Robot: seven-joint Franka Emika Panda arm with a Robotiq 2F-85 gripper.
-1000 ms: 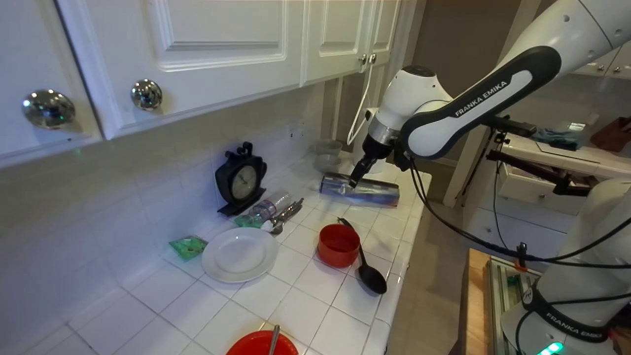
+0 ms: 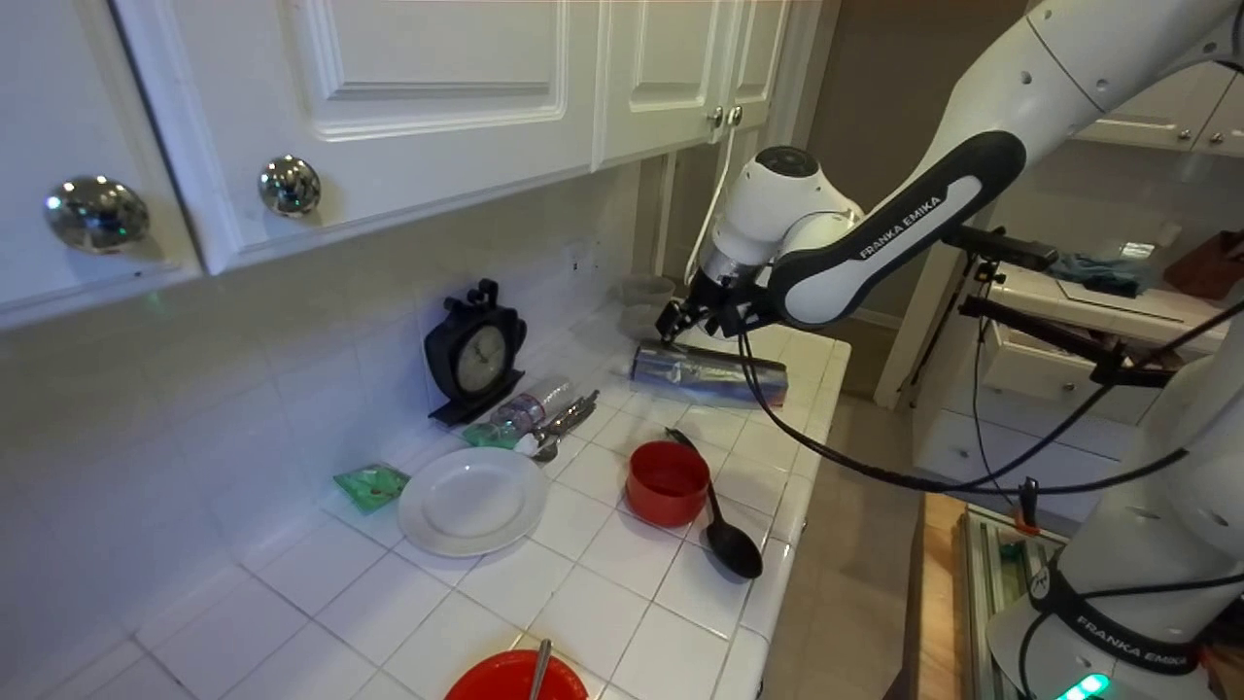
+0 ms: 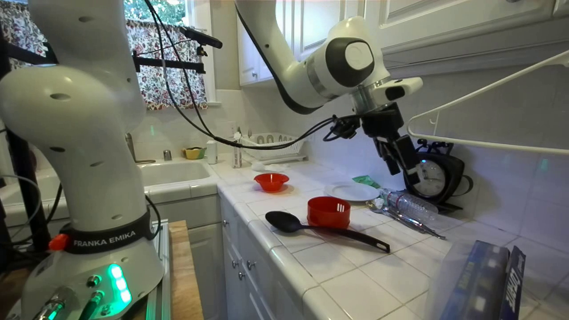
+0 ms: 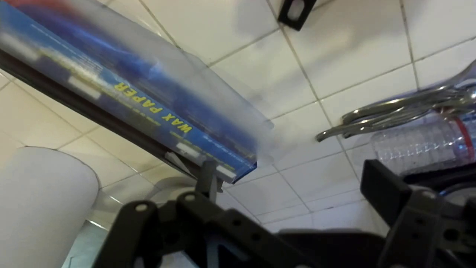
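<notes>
My gripper is open, its two black fingers wide apart with nothing between them. In the wrist view the blue wax paper box (image 4: 147, 105) runs diagonally across the upper left, its near end beside the left fingertip; whether they touch I cannot tell. From exterior view 1, the gripper (image 2: 685, 325) appears over the back end of that box (image 2: 717, 375). The second exterior view has the gripper (image 3: 403, 173) raised above the counter, in front of the black clock (image 3: 433, 176).
A red cup (image 2: 667, 496), black spoon (image 2: 735, 548), white plate (image 2: 472, 502), metal utensils (image 2: 566, 422) and clear bottle (image 2: 534, 406) occupy the counter. A red bowl (image 3: 272, 182) sits farther along. A white hanger (image 3: 480, 95) hangs by the cabinets. Tiles between cup and box are clear.
In exterior view 1 the arm has moved left, toward the wall, and its hand has turned, so the fingers now appear higher and farther left. The box and the other counter items have not moved.
</notes>
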